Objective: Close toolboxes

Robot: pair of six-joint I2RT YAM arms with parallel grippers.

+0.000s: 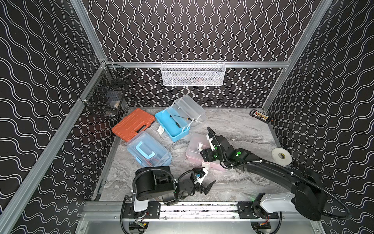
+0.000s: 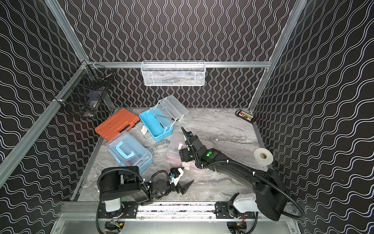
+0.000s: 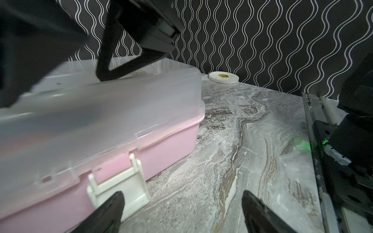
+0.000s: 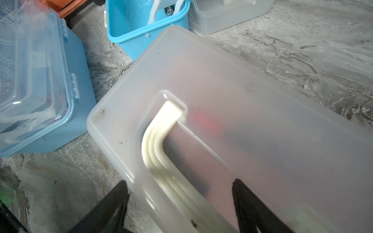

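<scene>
The pink toolbox (image 1: 194, 151) has its clear lid (image 4: 240, 116) down on the base. On its front side, the white latch (image 3: 120, 190) hangs outward, away from the lid's edge. My left gripper is open in front of that side, with nothing between its fingers. Over the lid, my right gripper has its fingers apart, the cream handle (image 4: 171, 163) showing between them; whether they touch the lid cannot be told. Behind, a blue toolbox (image 1: 173, 128) stands with its clear lid (image 1: 190, 110) folded back and tools inside. Another blue toolbox (image 1: 149, 150) has its lid down.
An orange case (image 1: 132, 124) lies at the left, against the lidded blue box. A white tape roll (image 1: 281, 156) and a small black case (image 1: 260, 115) lie on the right. The table (image 1: 241, 124) is bare between the open blue toolbox and the small black case.
</scene>
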